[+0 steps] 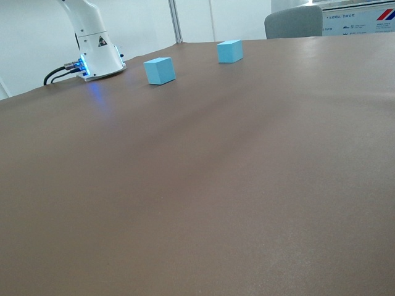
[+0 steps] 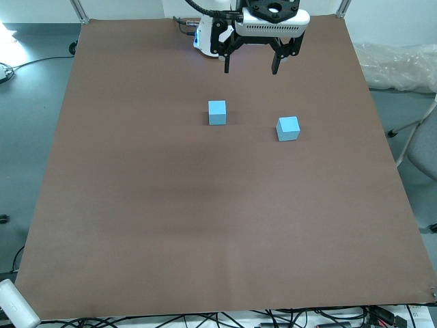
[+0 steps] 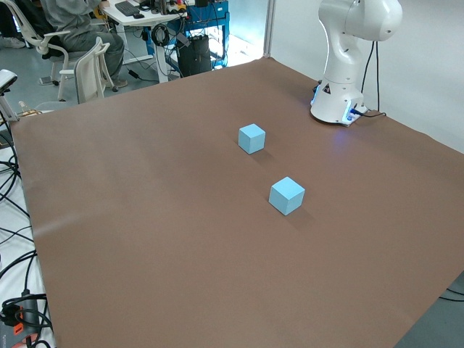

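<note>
Two light blue cubes rest apart on the brown table [image 2: 225, 219]. In the left view, one cube [image 2: 217, 113] sits left of centre and the other [image 2: 287, 130] to its right and slightly nearer; both also show in the top view [image 1: 159, 72] and the right view [image 3: 286, 196]. My gripper [image 2: 251, 63] hangs at the far end of the table in the left view, beyond and above the cubes, its two black fingers apart and open with nothing between them. The gripper is out of frame in the other views.
The white arm base [image 3: 337, 101] stands at the table's far edge with cables beside it. Most of the tabletop is clear. Cables run along the near edge, and a grey chair [image 2: 423, 143] stands off the right side. A person sits at a desk in the background.
</note>
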